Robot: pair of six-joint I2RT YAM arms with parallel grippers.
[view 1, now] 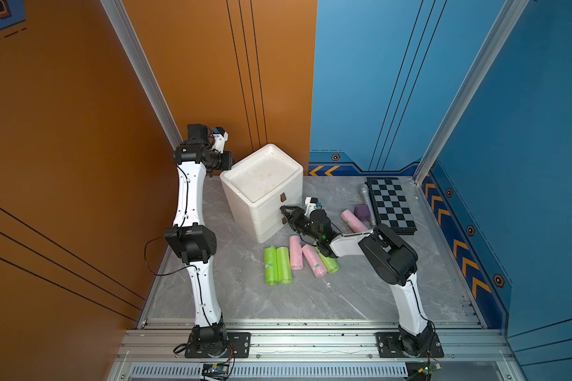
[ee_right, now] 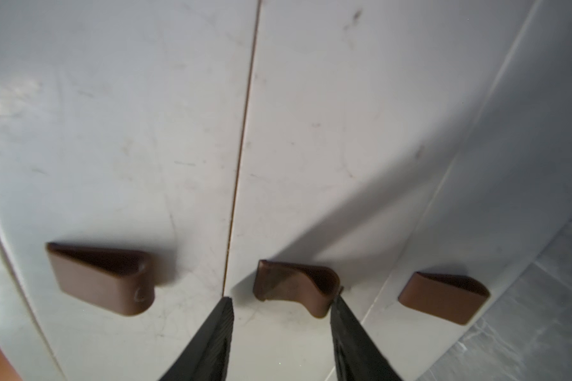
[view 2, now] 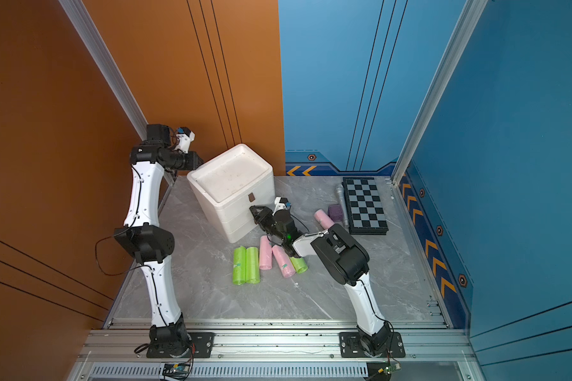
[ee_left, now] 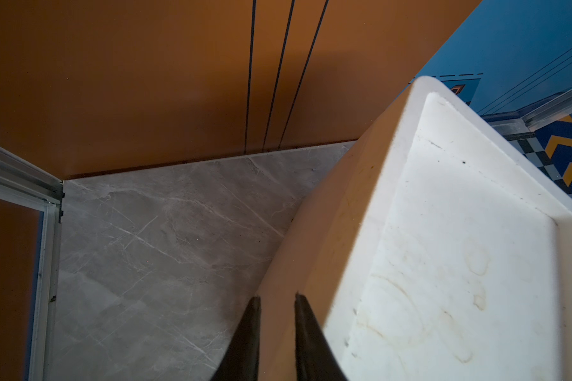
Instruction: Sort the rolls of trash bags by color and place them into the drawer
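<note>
The white drawer unit (view 1: 248, 212) stands at the back left, with brown pull tabs on its front. My right gripper is open at the middle tab (ee_right: 295, 285), nothing visibly held between its fingertips. My left gripper hangs open at the unit's top left edge, holding nothing. In front of the unit lie green rolls (view 1: 270, 264) at the left, pink rolls (view 1: 295, 252) at the middle, another green roll (view 2: 299, 265) partly behind my right arm, and a pink roll (view 1: 351, 220) further right.
A checkerboard (view 1: 391, 200) lies at the back right, beside a grey cylinder (view 2: 340, 197) and a purple block (view 2: 335, 212). The front corners of the grey table are clear. Walls surround the sides and back.
</note>
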